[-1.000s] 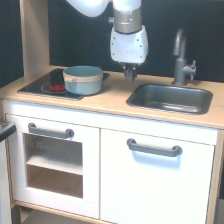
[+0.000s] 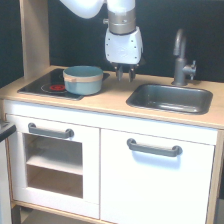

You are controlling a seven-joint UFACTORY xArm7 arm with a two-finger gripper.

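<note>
My gripper point(image 2: 126, 73) hangs from the white arm just above the counter, between the pot and the sink. Its two dark fingers point down and stand apart, so it is open, and nothing shows between them. A teal pot point(image 2: 84, 85) with a brownish band below its rim is on the stove's right part, to the left of the gripper and apart from it. The inside of the pot is mostly hidden by its near wall.
The black stove point(image 2: 46, 85) is at the counter's left, with a red-marked burner. On the right are a dark sink point(image 2: 172, 96) and a grey faucet point(image 2: 181, 60). Below are white cabinet doors point(image 2: 150, 182) with grey handles. Bare counter point(image 2: 112, 98) lies between pot and sink.
The arm has shifted slightly to the left. The fingers, seen close together before, now show a gap between them. The pot stays in place.
</note>
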